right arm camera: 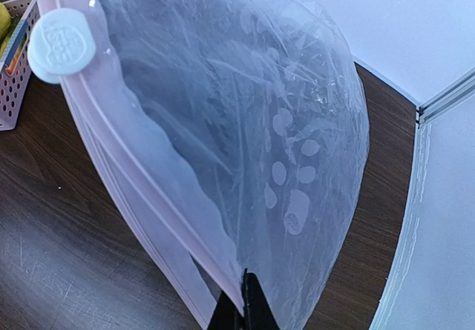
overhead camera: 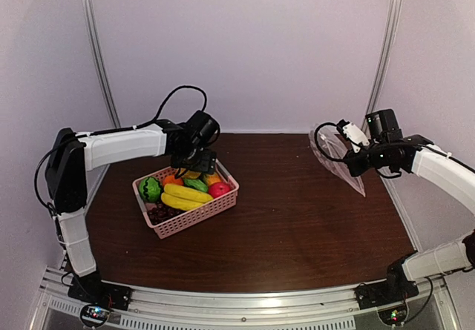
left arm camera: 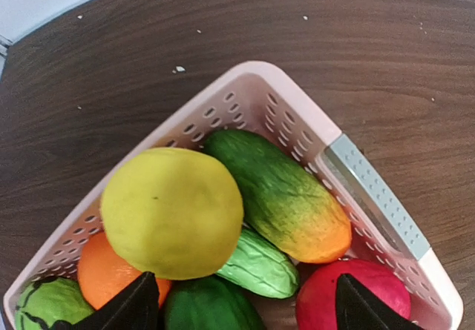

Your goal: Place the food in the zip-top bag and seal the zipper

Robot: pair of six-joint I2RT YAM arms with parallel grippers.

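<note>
My left gripper (overhead camera: pixel 202 162) hangs open over the pink basket (overhead camera: pixel 185 225) at the table's left, its fingertips at the bottom of the left wrist view above the food: a yellow fruit (left arm camera: pixel 171 208), a cucumber (left arm camera: pixel 267 182), a red fruit (left arm camera: pixel 356 293), an orange, bananas (overhead camera: pixel 189 196) and a watermelon (overhead camera: pixel 149 189). At the right, my right gripper is shut on the zip top bag (right arm camera: pixel 245 107) by its zipper edge. The bag hangs down with its white slider (right arm camera: pixel 61 44) at the upper end of the zipper.
The middle and front of the dark table (overhead camera: pixel 297 233) are clear. Pale walls stand at the back and both sides, close to the bag in the right wrist view.
</note>
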